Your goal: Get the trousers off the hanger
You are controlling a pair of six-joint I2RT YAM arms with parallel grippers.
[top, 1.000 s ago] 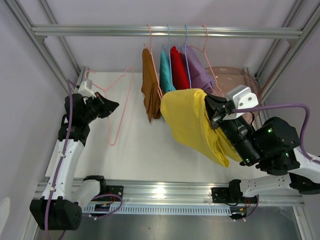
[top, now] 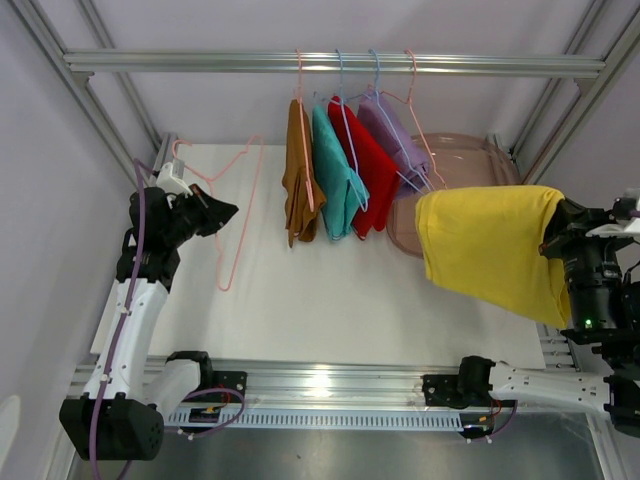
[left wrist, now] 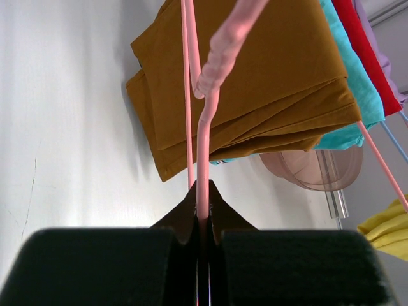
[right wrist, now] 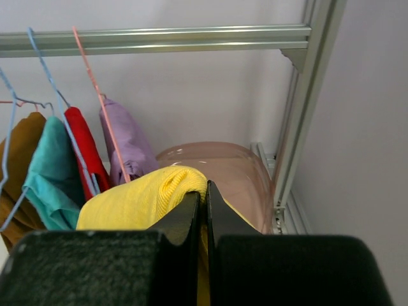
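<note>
Yellow trousers (top: 485, 245) (right wrist: 140, 204) hang from my right gripper (top: 548, 240), which is shut on their folded top edge at the right of the top view. At the left, my left gripper (top: 225, 210) is shut on an empty pink hanger (top: 240, 240) (left wrist: 210, 115), whose wire runs between its fingers. Brown trousers (top: 300, 170) (left wrist: 242, 70), teal trousers (top: 340, 185), red trousers (top: 365, 170) and purple trousers (top: 395, 140) hang on hangers from the rail.
The metal rail (top: 230, 62) spans the back. A pinkish clear tray (top: 470, 160) (right wrist: 217, 159) stands at the back right behind the garments. The white board (top: 330, 300) is bare across its middle and front.
My right gripper has moved right with the yellow trousers, away from the hanging garments, uncovering more of the tray. The hanging garments have shifted slightly. My left arm has not moved.
</note>
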